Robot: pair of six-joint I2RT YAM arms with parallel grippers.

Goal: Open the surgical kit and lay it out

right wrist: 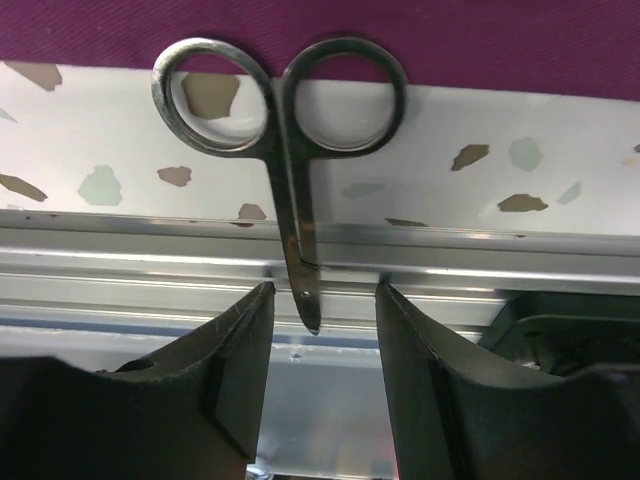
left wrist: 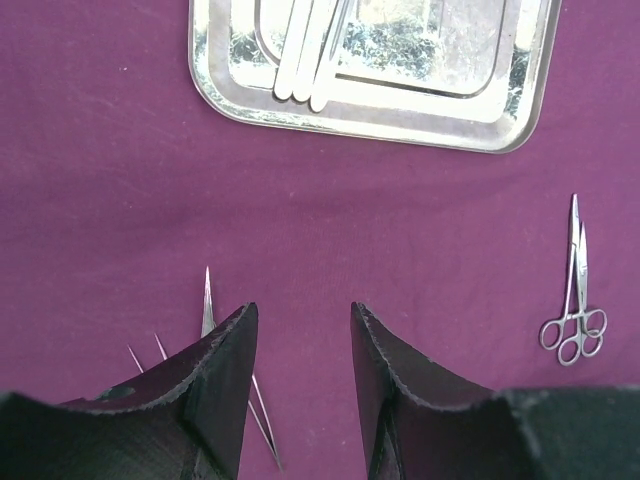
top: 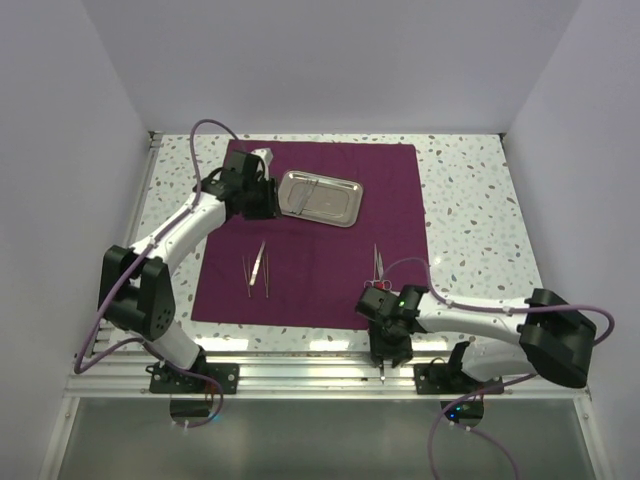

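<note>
Dark surgical scissors (right wrist: 296, 190) lie across the near table edge in the right wrist view. Their rings reach the purple cloth's border, and the blade tips extend over the metal rail. Around those tips my right gripper stands open, its fingers apart and nothing held. From above, it hides most of these scissors. My left gripper, open and empty, hangs over the cloth (left wrist: 330, 220). Ahead of it is the metal tray (left wrist: 365, 133) with 3 scalpel handles (left wrist: 310, 50). Two silver scissors (left wrist: 575, 290) lie to the right; thin tweezers (left wrist: 262, 415) lie below.
A metal rail (top: 300, 370) runs along the table's near edge, with a black mount (right wrist: 550, 330) beside my right gripper. The cloth's middle (top: 315, 270) is bare. Speckled tabletop (top: 470, 200) is free at the right.
</note>
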